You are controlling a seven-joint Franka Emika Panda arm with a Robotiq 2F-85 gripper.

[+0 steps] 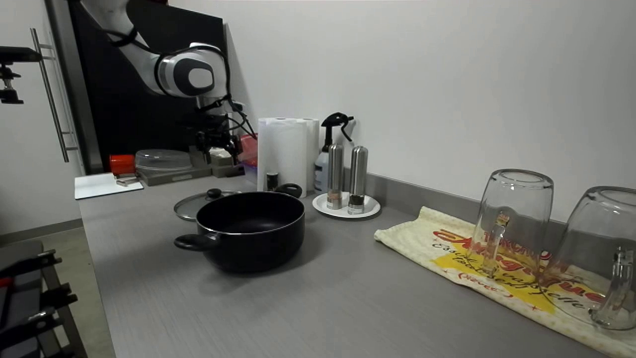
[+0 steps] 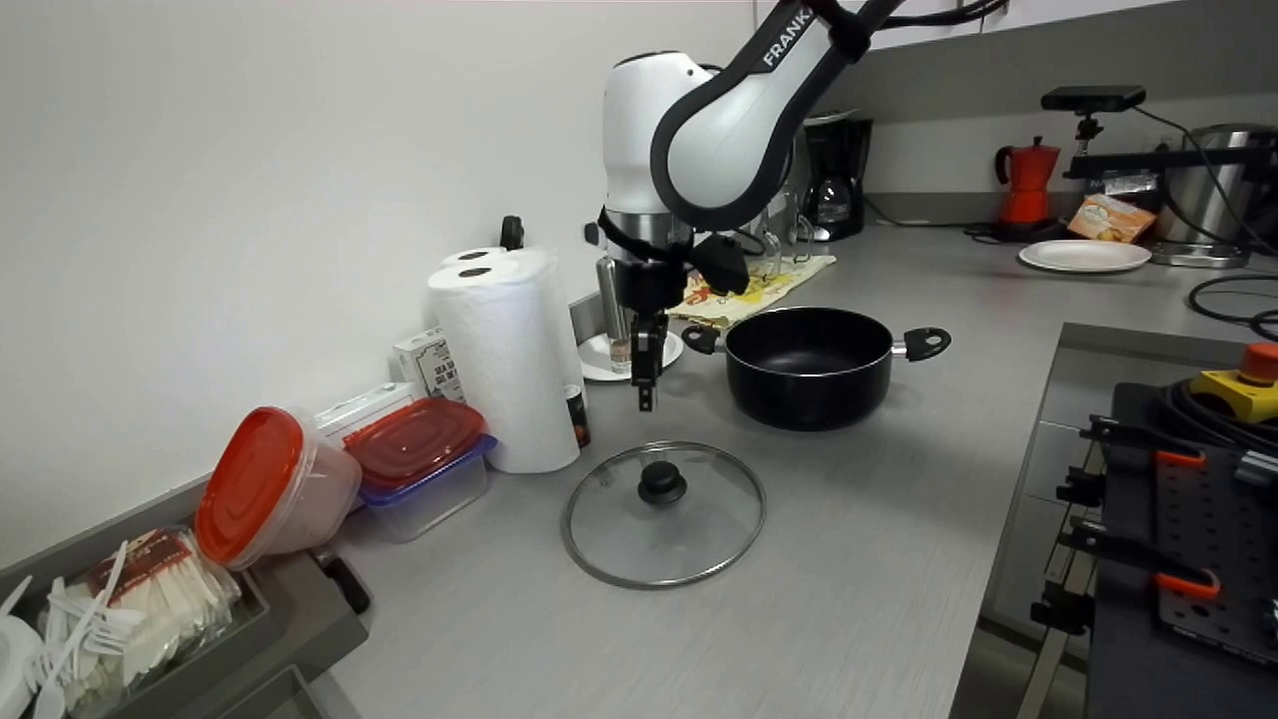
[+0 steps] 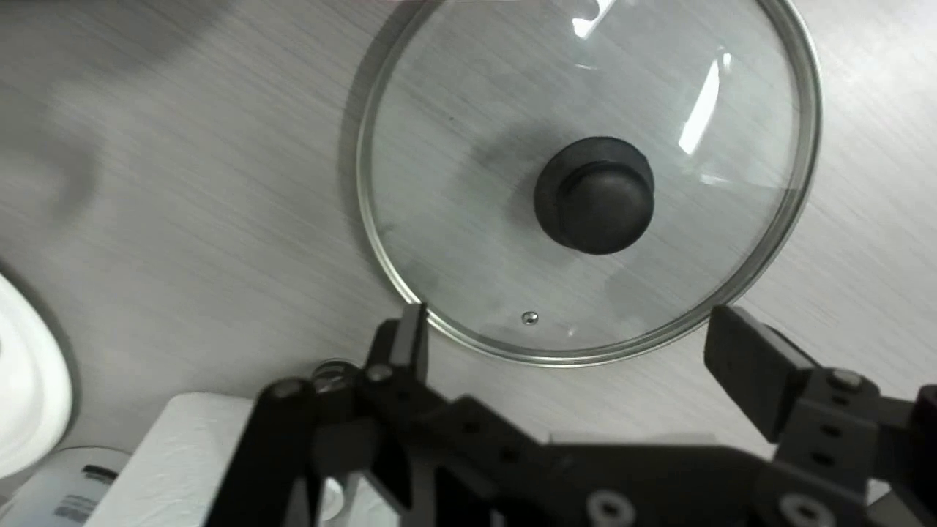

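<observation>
A round glass lid (image 2: 611, 527) with a metal rim lies flat on the grey counter. Its black knob (image 3: 606, 206) stands upright near the lid's centre. My gripper is open above the counter, its fingers (image 3: 408, 347) wide apart with nothing between them. In the wrist view the knob appears beyond the fingertips, clear of both. The black two-handled pot (image 2: 809, 389) stands uncovered beside the lid; exterior view 1 shows it (image 1: 256, 244) nearer the camera. In exterior view 1 my gripper (image 1: 220, 158) hangs above and behind the lid.
Paper towel rolls (image 2: 503, 371) stand close by along the wall. Near them are a white plate (image 1: 346, 208) with two mills and a spray bottle (image 1: 322, 170). Lidded plastic containers (image 2: 278, 485) sit further along. Glass mugs (image 1: 516, 221) rest on a cloth. The counter's front side is clear.
</observation>
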